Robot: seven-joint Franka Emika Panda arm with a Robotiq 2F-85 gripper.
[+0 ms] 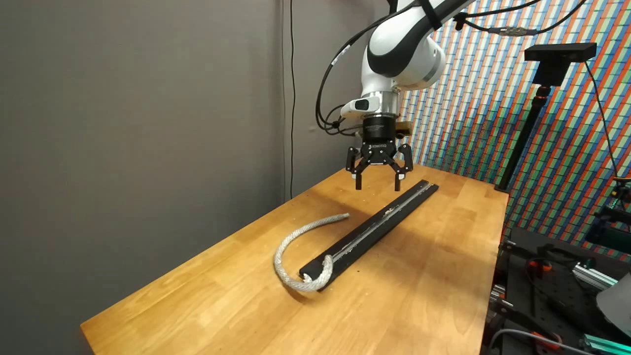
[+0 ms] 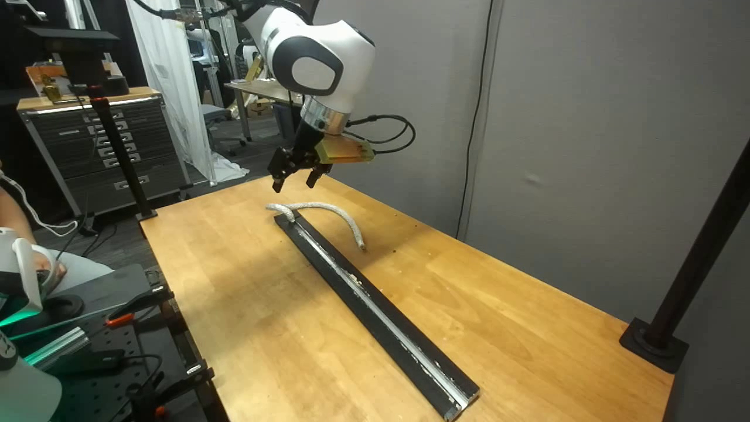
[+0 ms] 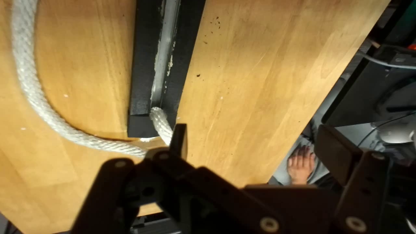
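Note:
A pale braided rope [image 1: 282, 251] lies on the wooden table, bent in a wide curve. One end rests at the end of the groove in a long black board [image 2: 394, 330], and the other lies loose on the wood beside it. In the wrist view the rope [image 3: 50, 117] curls past the board's end, partly hidden behind a finger [image 3: 179, 141]. My gripper [image 1: 378, 182] hangs in the air above the table, pointing down. Its fingers are wide apart with nothing between them, and it touches neither rope nor board. The groove [image 3: 165, 50] looks empty along its visible length.
Bare table [image 1: 426, 248] surrounds the board on both sides. A grey wall [image 1: 177, 118] runs along one long edge. Black camera posts [image 2: 123, 158] stand at the table's margins. In the wrist view a person's hand [image 3: 301, 163] shows beyond the table edge.

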